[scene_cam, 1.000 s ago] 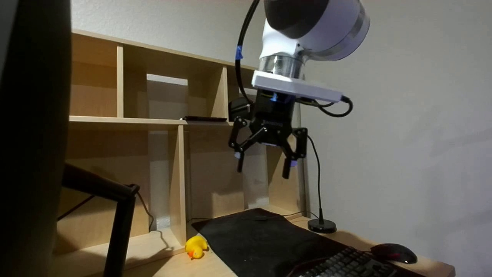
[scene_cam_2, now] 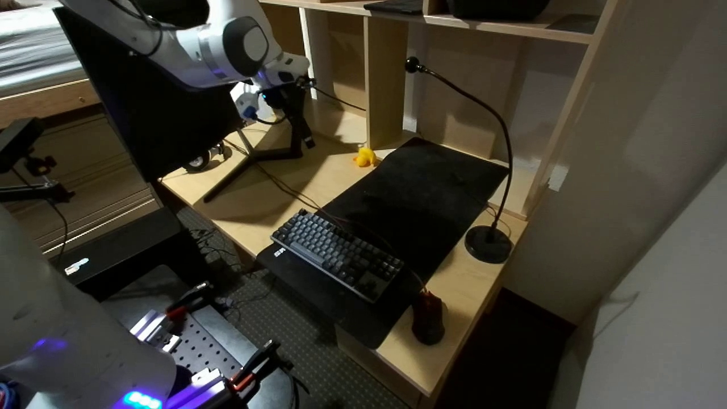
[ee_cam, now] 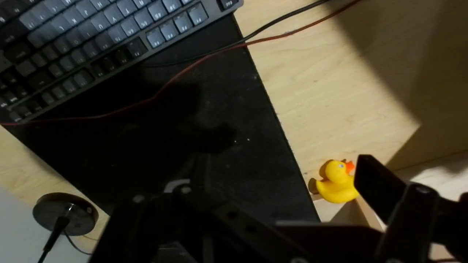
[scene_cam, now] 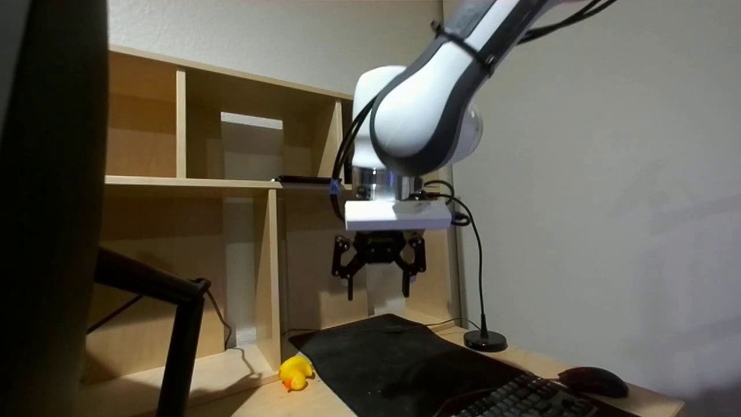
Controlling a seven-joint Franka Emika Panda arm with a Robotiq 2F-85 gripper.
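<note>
A yellow rubber duck [scene_cam: 296, 372] with an orange beak rests on the wooden desk, beside the left edge of the black desk mat [scene_cam: 389, 347]. In exterior view 2 the duck [scene_cam_2: 366, 157] is close to the foot of a shelf divider. My gripper [scene_cam: 378, 296] hangs in the air above the desk, pointing down, its fingers spread and nothing between them. The wrist view has the duck [ee_cam: 336, 184] at lower right, just beside one dark finger [ee_cam: 378, 186], which lies partly over its edge in the picture. The gripper's lower parts there are too dark to make out.
A keyboard [scene_cam_2: 338, 251] and a mouse [scene_cam_2: 427, 318] occupy the desk's front part. The lamp [scene_cam_2: 488, 243] stands at right. A monitor stand [scene_cam: 182, 347] and wooden shelving [scene_cam: 272, 278] border the duck's side. Much of the mat is bare.
My gripper has come lower and somewhat left, and from a tilt it now points nearly straight down. It stays open. The duck has not moved.
</note>
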